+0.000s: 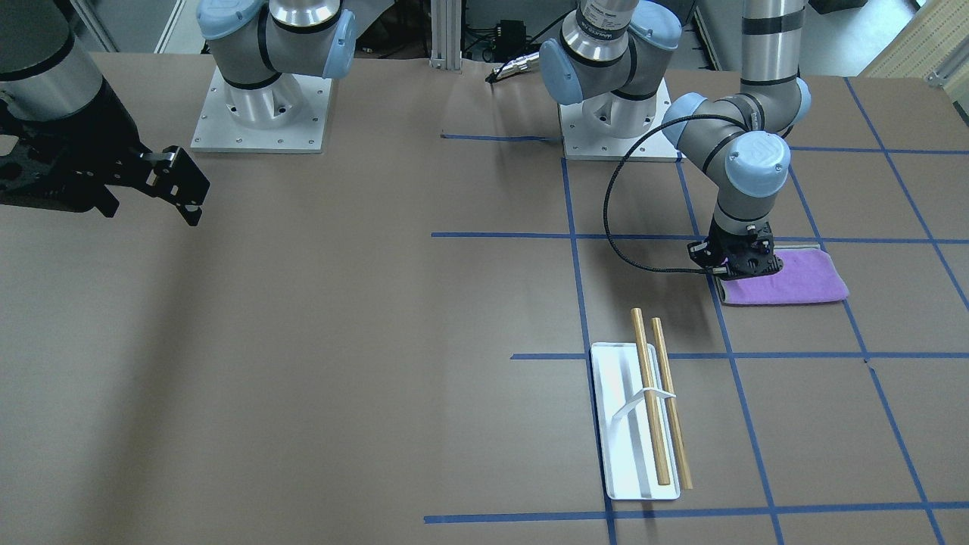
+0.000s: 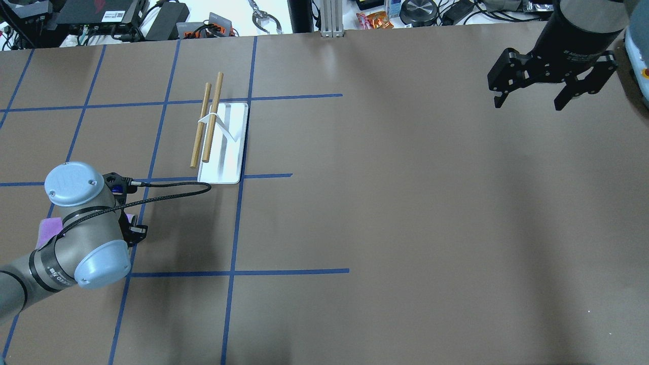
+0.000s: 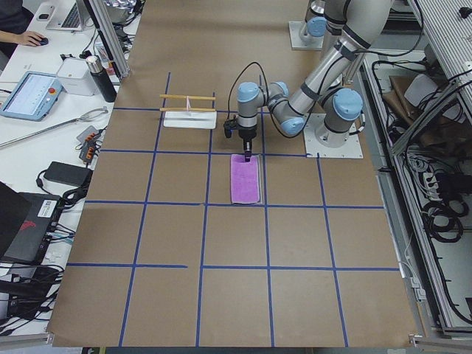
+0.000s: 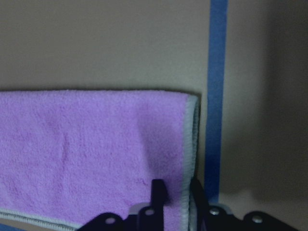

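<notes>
A folded purple towel (image 1: 799,281) with a grey-blue hem lies flat on the gridded table, also seen as a pink-purple patch (image 3: 243,183) in the left view. My gripper is down over the towel's hemmed edge, its dark fingertips at that edge beside a blue tape line. Whether the fingers are open or closed on the fabric is hard to tell.
A white tray (image 1: 622,454) with two wooden rods (image 1: 658,454) and a white crosspiece lies toward the front. Another arm's black gripper (image 2: 550,73) hangs at the far side. Much of the table is bare.
</notes>
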